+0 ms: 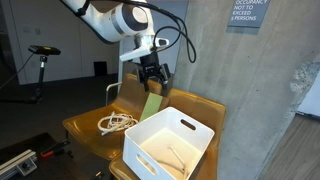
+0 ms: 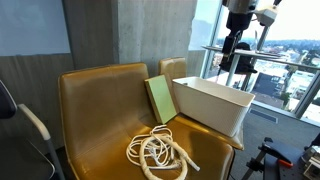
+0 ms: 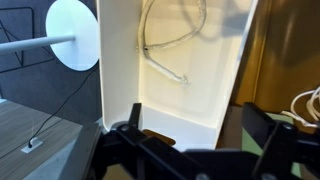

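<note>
My gripper (image 1: 154,80) is open and empty, up in the air above the left side of the white bin (image 1: 146,159). In the wrist view its black fingers (image 3: 128,145) stand wide apart, with the near end of the bin between them. A length of pale rope (image 3: 162,70) lies loosely curved on the bin's floor. More white rope (image 2: 160,150) rests in a loose coil on the brown seat, outside the bin. The bin's walls hide its contents in exterior view 2.
A green box (image 2: 161,98) leans against the chair back beside the bin. Brown chairs (image 2: 105,110) stand in a row under and behind these things. A white round table (image 3: 75,35) is near the bin's other side.
</note>
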